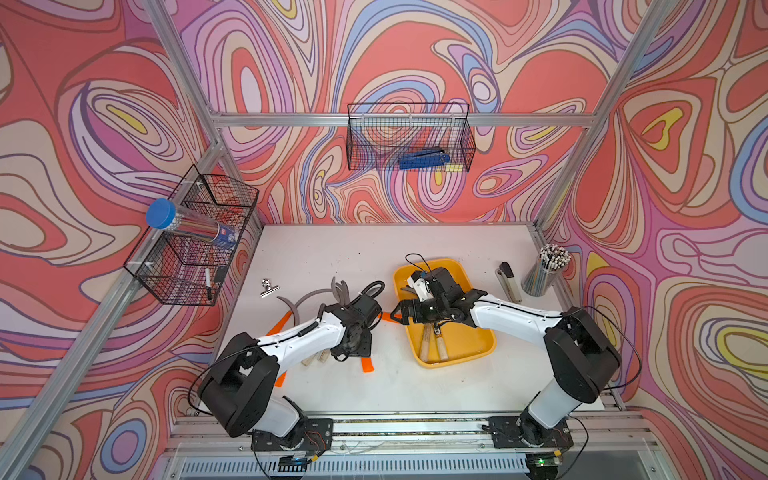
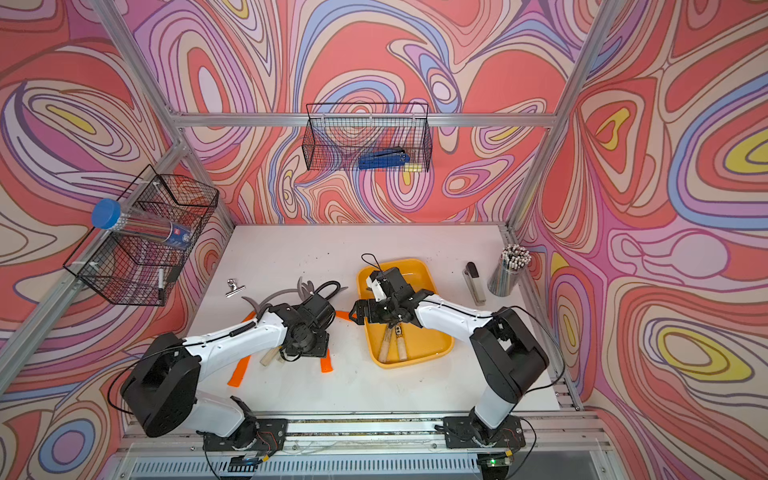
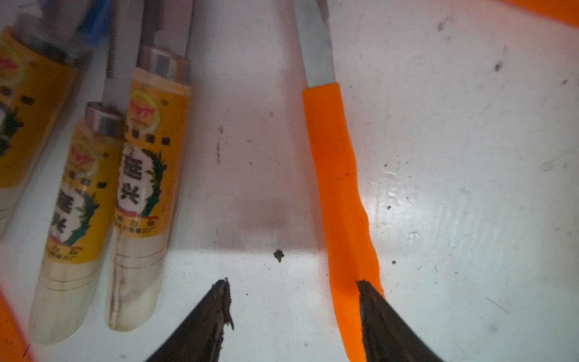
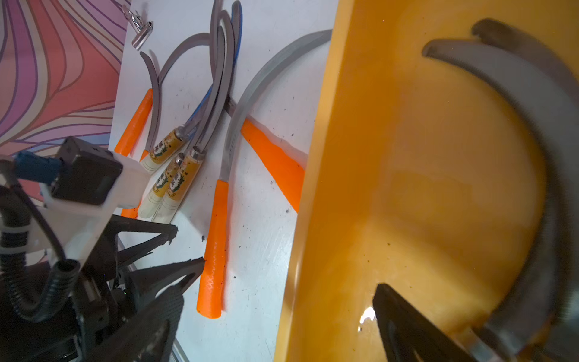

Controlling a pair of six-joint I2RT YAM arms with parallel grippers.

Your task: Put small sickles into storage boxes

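Note:
In the left wrist view my left gripper is open over the table, its right finger at the lower part of an orange sickle handle; nothing shows gripped. Wooden-handled sickles lie to its left. The right wrist view shows more sickles in a crossed pile, with orange and wooden handles. My right gripper hangs open over the left wall of the yellow storage box, which holds several sickles.
A metal clip lies at the table's left. At the right are dark-topped tools and a cup of sticks. Wire baskets hang on the frame. The back of the table is clear.

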